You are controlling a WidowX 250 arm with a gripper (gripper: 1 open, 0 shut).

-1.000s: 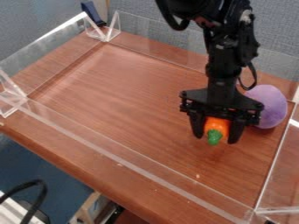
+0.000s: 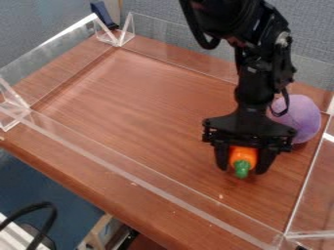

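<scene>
The black gripper (image 2: 243, 161) points down over the right part of the wooden table, its fingers either side of an orange object with a green tip (image 2: 243, 156), which looks like a toy carrot. Whether the fingers press on it is hard to tell. Behind the gripper, to the right, lies a purple round object (image 2: 302, 119), partly hidden by it.
Clear plastic walls (image 2: 156, 190) edge the wooden table (image 2: 137, 107). The left and middle of the surface are bare. A black cable (image 2: 46, 210) and other items sit off the table at lower left.
The gripper has moved slightly down toward the front of the table, and the orange object's green tip now shows lower in the view.
</scene>
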